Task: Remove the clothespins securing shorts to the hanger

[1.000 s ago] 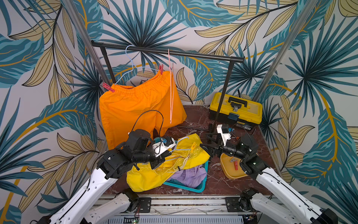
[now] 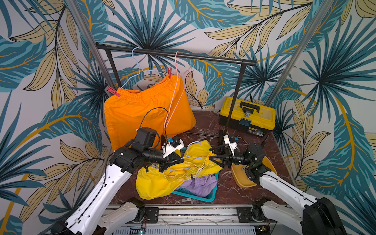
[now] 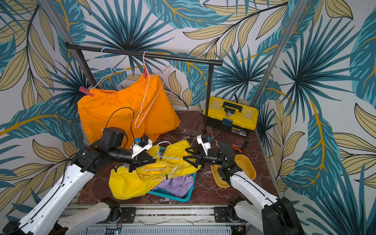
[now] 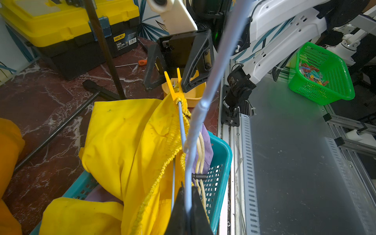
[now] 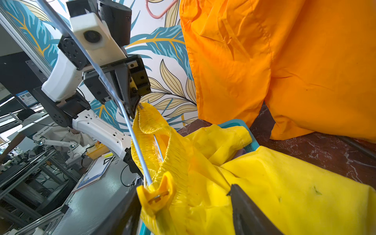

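Yellow shorts (image 2: 156, 186) lie over a teal basket (image 2: 209, 197), attached to a light-blue hanger (image 4: 182, 121). A yellow clothespin (image 4: 177, 93) clips their waistband to the hanger's end. Around the pin's handles, my right gripper stands open, one finger on each side; the right wrist view has the clothespin (image 5: 157, 193) between the spread fingers. My left gripper (image 2: 181, 159) is shut on the hanger's wire near its neck, the wire running down into its fingertips in the left wrist view. Whether another pin sits beside it cannot be made out.
Orange shorts (image 2: 148, 105) hang behind from a rack bar (image 2: 211, 58) with red clothespins (image 2: 113, 91). A pink hanger (image 3: 145, 98) dangles before them. A yellow toolbox (image 2: 250, 113) stands back right. An orange bowl (image 2: 270, 164) sits under the right arm; purple cloth (image 2: 199, 186) fills the basket.
My right gripper has spread its fingers and moved slightly left around the yellow pin. The left arm has lifted and shifted a little right. The pink hanger swings.
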